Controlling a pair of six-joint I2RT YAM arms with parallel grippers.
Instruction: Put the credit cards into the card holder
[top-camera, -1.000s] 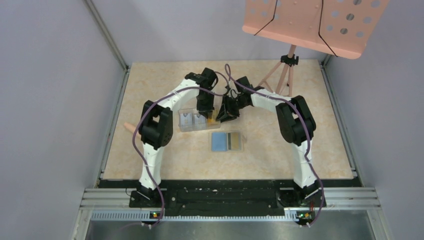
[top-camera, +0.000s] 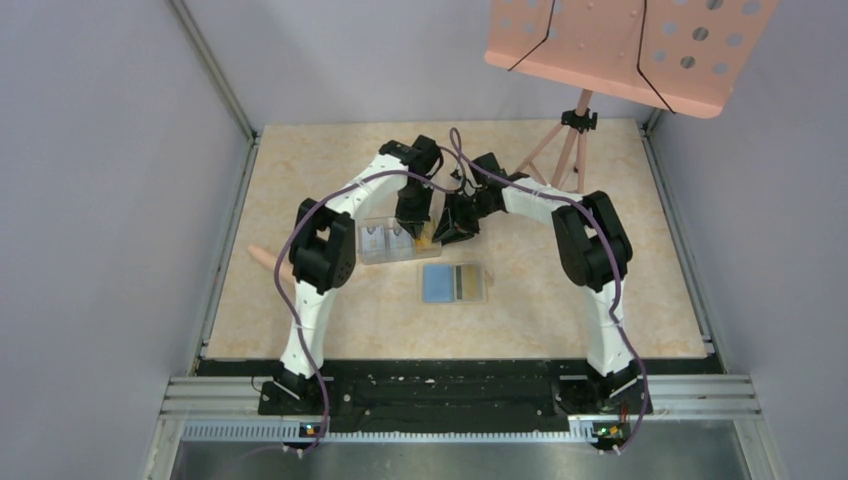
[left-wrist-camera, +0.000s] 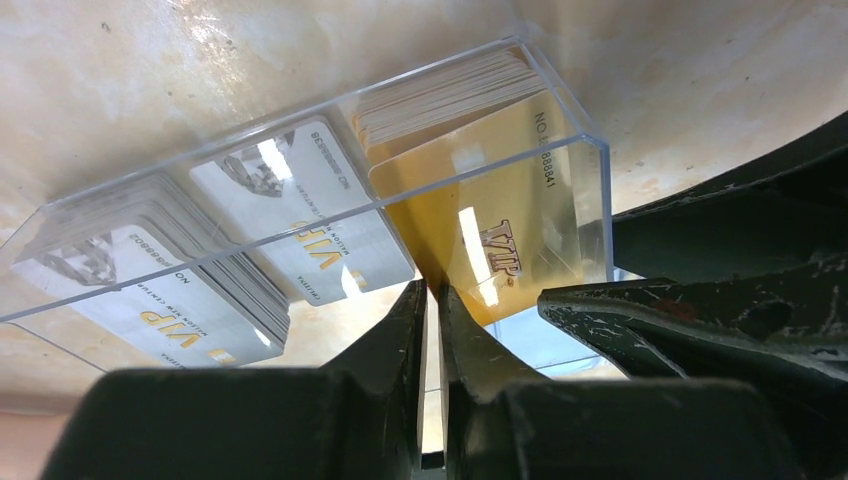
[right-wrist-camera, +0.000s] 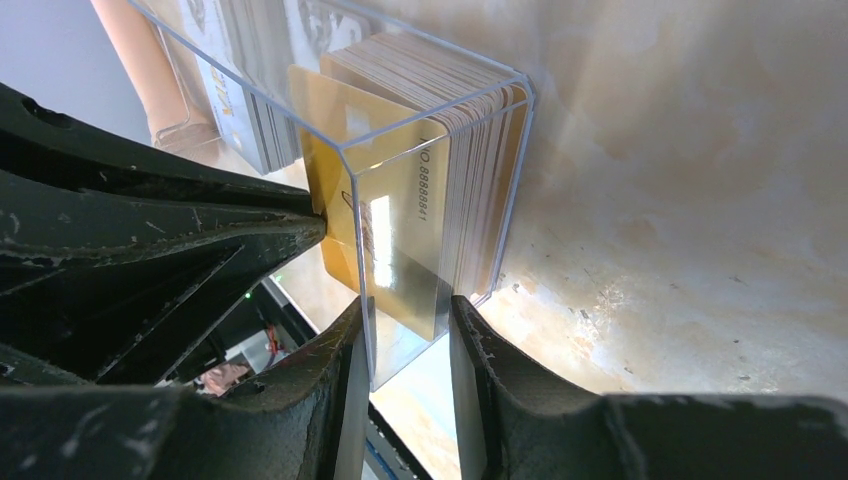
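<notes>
The clear card holder (top-camera: 375, 255) has three compartments: two with white VIP cards (left-wrist-camera: 315, 220), the right one with gold cards (left-wrist-camera: 500, 230). In the left wrist view, one gold card sits tilted at the front of its stack, and my left gripper's fingertips (left-wrist-camera: 428, 295) touch its lower left corner, close together; whether they grip it is unclear. My right gripper straddles the holder's right end corner, one finger either side; how firmly it holds is unclear.
A tray (top-camera: 438, 283) with blue and gold contents lies in front of the holder. A pink stand (top-camera: 560, 150) rises at back right. The front right of the table is clear.
The left arm has shifted slightly rightward over the gold cards. The right arm and the holder look unchanged.
</notes>
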